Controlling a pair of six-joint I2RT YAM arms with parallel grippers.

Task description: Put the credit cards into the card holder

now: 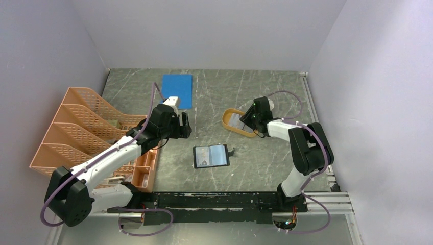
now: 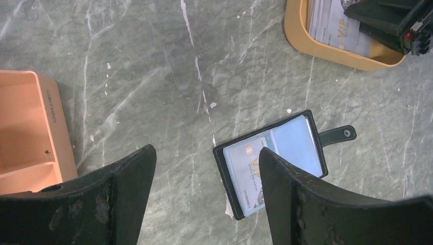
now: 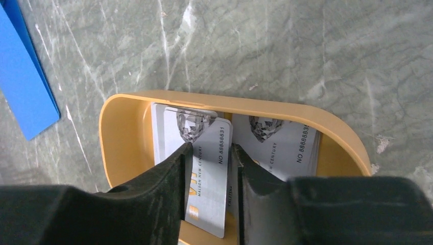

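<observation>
The open black card holder (image 1: 211, 166) lies on the table's front middle, its strap pointing right; a VIP card (image 2: 251, 173) sits in its left clear pocket, and the right pocket looks empty. Silvery cards lie in two stacks in the tan tray (image 3: 275, 109). Inside that tray my right gripper is part open, its fingertips at the left stack. The top card (image 3: 207, 168) there shows between the fingers, seemingly tilted; whether they touch it is unclear. Above the table, left of the holder, my left gripper hangs open and empty.
A large orange compartment organizer (image 1: 92, 138) fills the left side. At the back left lies a blue flat piece (image 1: 177, 89). Bare grey table separates the tray from the holder.
</observation>
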